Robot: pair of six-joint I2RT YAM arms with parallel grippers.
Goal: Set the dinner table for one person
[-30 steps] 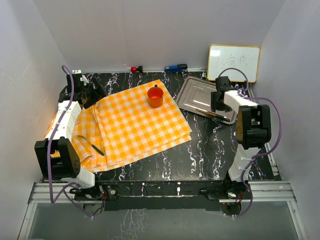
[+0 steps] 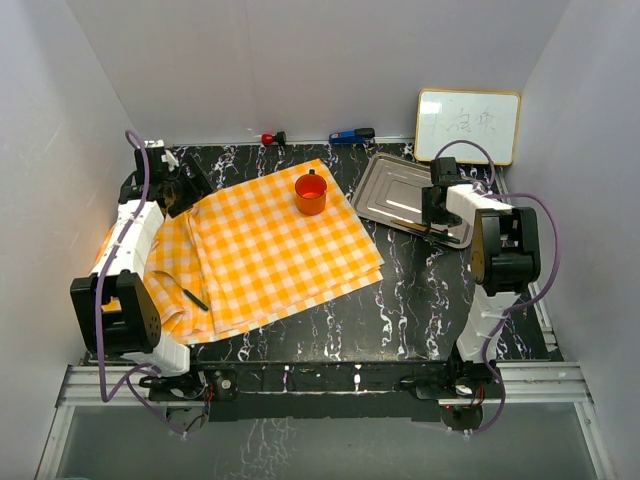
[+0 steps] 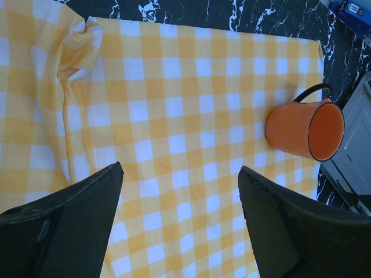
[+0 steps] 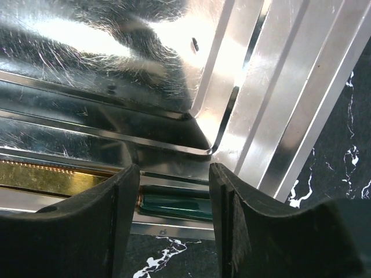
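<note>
An orange checked cloth (image 2: 275,250) covers the left and middle, creased at its left. An orange-red mug (image 2: 310,200) with a dark handle stands on it near the back right. A dark green-handled utensil (image 2: 195,298) lies on the cloth's left part. My left gripper is open above the cloth, nothing between its fingers. A metal tray (image 2: 380,185) at right holds long utensils along its front; a gold piece (image 4: 52,179) and a green handle (image 4: 174,204) show in the right wrist view. My right gripper hangs open just over them.
A whiteboard (image 2: 468,127) leans at the back right. A blue tool (image 2: 351,135) and a small red-and-black object (image 2: 272,138) lie along the back edge. Bare dark marble (image 2: 390,310) is free in front of the tray. Walls bound the back and sides.
My right arm has shifted very slightly over the tray since a second ago. The left arm, cloth and mug look unchanged.
</note>
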